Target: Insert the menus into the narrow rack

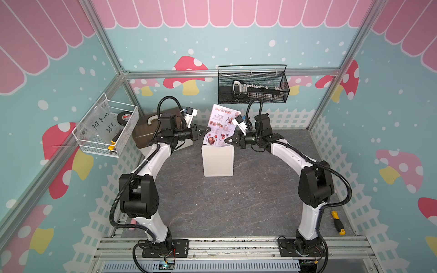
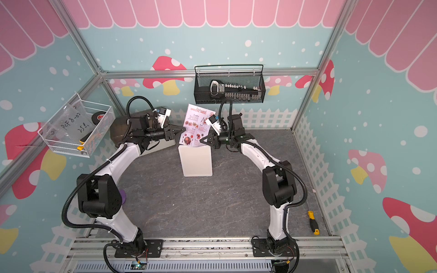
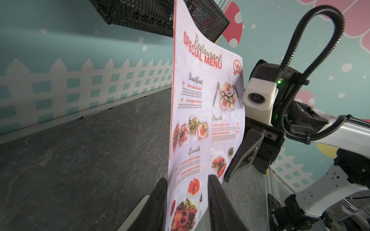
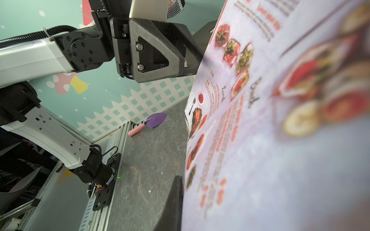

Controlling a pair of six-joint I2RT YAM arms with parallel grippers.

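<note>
A sheet menu (image 1: 219,120) with food pictures stands upright and slightly bowed between my two arms. Its lower edge meets the top of the white narrow rack (image 1: 218,161); whether it is inside the slot, I cannot tell. My left gripper is part open at the menu's left edge, its fingers (image 3: 219,204) spread on either side of the sheet. On the lower right edge, my right gripper (image 1: 227,141) is shut on the menu. One right finger (image 4: 173,209) shows against the sheet in the right wrist view; the menu hides the other.
Behind the menu, a black mesh basket (image 1: 253,93) hangs on the back rail. A brown case (image 1: 144,132) lies behind the left arm, below a white wire basket (image 1: 93,145). A purple trowel (image 4: 156,120) lies at left, a screwdriver (image 1: 337,223) at right. The front table is clear.
</note>
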